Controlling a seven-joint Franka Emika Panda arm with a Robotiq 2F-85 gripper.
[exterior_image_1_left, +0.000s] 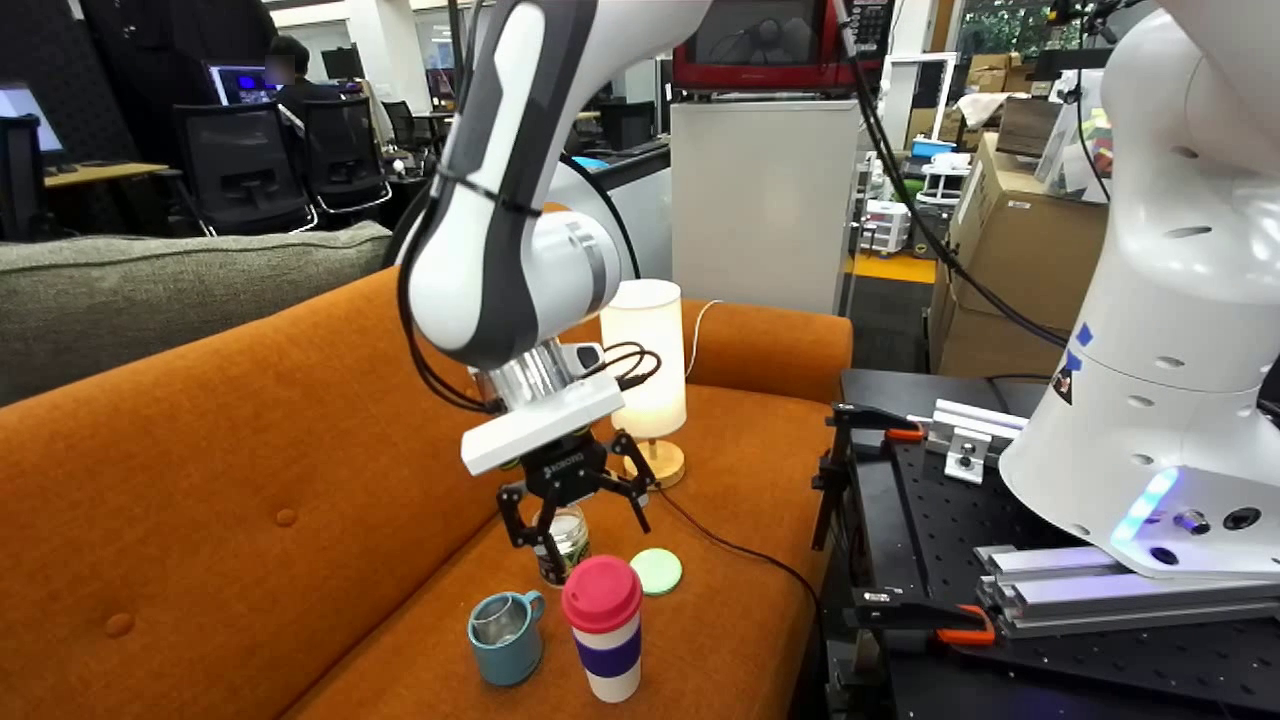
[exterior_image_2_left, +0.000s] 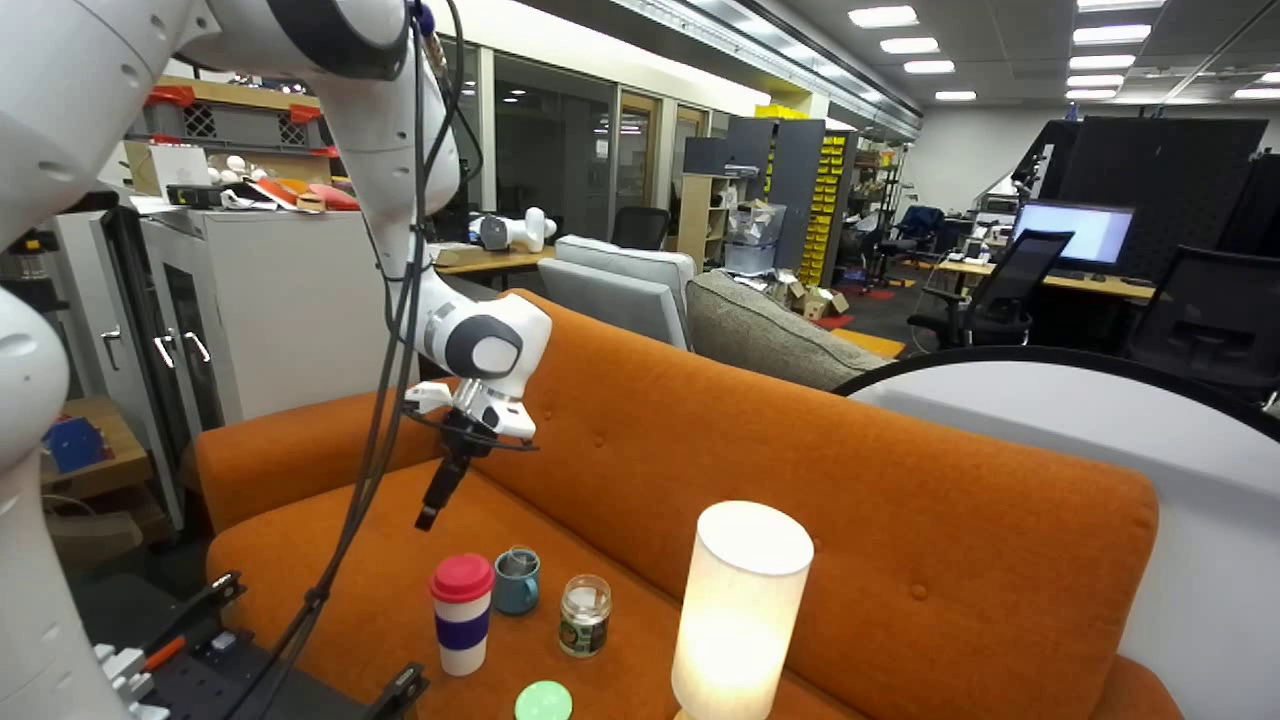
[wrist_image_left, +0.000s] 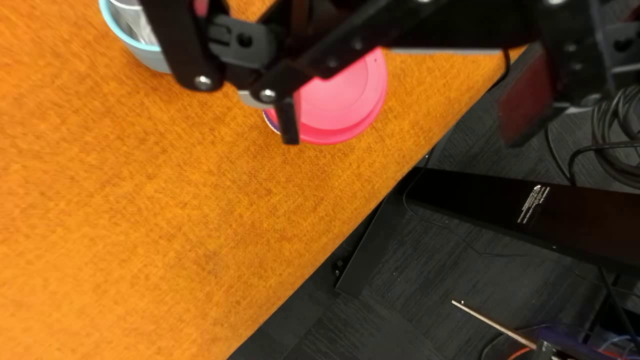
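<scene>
My gripper (exterior_image_1_left: 602, 552) is open, its two black fingers wide apart with nothing between them. It hangs tilted above the orange sofa seat. A white travel cup (exterior_image_1_left: 609, 682) with a pinkish-red lid and purple band stands upright just below the gripper in exterior view 1. In the wrist view the cup's lid (wrist_image_left: 345, 102) shows partly behind one finger. A blue mug (exterior_image_1_left: 505, 658) with a clear or metallic thing inside stands beside the cup. The glass jar (exterior_image_2_left: 584, 614) is uncapped; one finger partly covers it in exterior view 1. Near it lies a pale green lid (exterior_image_1_left: 656, 571).
A lit table lamp (exterior_image_1_left: 644, 360) stands on the seat behind the gripper, its cord (exterior_image_1_left: 744, 550) running to the sofa's front edge. The backrest (exterior_image_1_left: 240, 480) rises along one side. Open seat lies beyond the cup in exterior view 2.
</scene>
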